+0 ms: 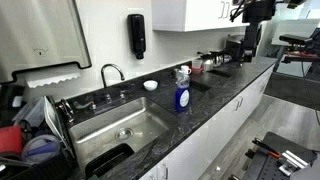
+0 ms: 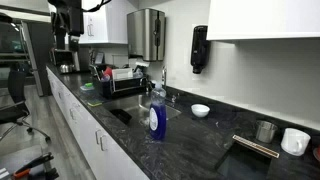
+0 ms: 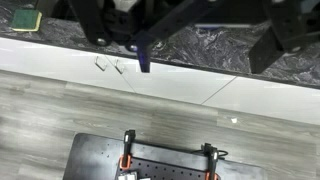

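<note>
My gripper stands open in the wrist view, one dark finger on each side and nothing between them. Under it are the dark counter edge and the white cabinet fronts (image 3: 180, 85). In exterior view 1 the gripper (image 1: 246, 52) hangs high at the upper right, and in exterior view 2 it is high at the upper left, well above the counter. A blue bottle (image 1: 182, 97) stands upright on the counter beside the sink, apart from the gripper; exterior view 2 shows the same bottle (image 2: 157, 115).
The sink (image 1: 122, 132) is set into the dark counter. A dish rack (image 1: 40, 148) with dishes stands beyond it. A white bowl (image 2: 200, 110), a metal pot (image 2: 265, 131) and a white container (image 2: 295, 141) sit near the wall. A sponge (image 3: 25, 19) lies at the counter edge.
</note>
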